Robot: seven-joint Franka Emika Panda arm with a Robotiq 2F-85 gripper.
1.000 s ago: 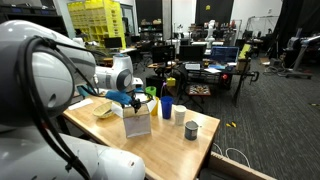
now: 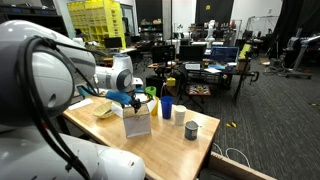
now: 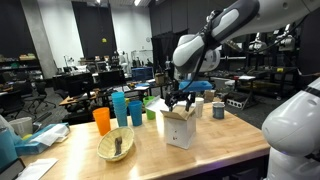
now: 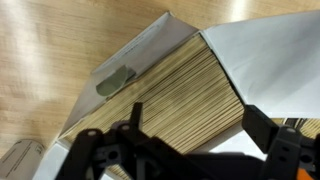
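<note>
A white box (image 2: 138, 124) with its flaps spread stands on the wooden table (image 2: 175, 155). In the second exterior view the same box (image 3: 180, 133) is upright below my gripper (image 3: 178, 106), which points down at its top. The wrist view looks onto a ribbed brown surface (image 4: 185, 98) between pale flaps (image 4: 265, 55). A small grey-green patch (image 4: 116, 82) shows on one flap. My gripper is open, its two dark fingers (image 4: 128, 135) set wide apart over the ribbed surface. Nothing shows between them. Whether the fingertips touch the box, I cannot tell.
Left of the box in the second exterior view lies a yellow basket (image 3: 116, 144) with something dark inside. Behind stand an orange cup (image 3: 102, 121) and blue cups (image 3: 120, 104). A blue cup (image 2: 166, 104), white cup (image 2: 180, 116) and grey mug (image 2: 191, 130) stand nearby.
</note>
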